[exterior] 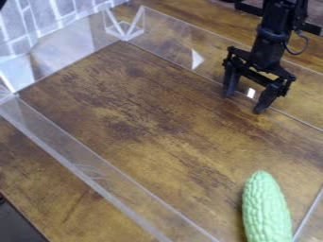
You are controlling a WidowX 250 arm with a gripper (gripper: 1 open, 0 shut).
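Note:
The black robot gripper (245, 92) hangs at the upper right, low over the wooden floor beside the clear right-hand wall of the enclosure. Its two dark fingers stand apart, and I see nothing held between them. A light green object (266, 208), textured like an ear of corn, lies at the lower right, well apart from the gripper.
Clear plastic walls (113, 189) bound the wooden work surface (139, 123). The middle and left of the surface are bare. A pale tiled backdrop and a sheet of plastic show at the upper left.

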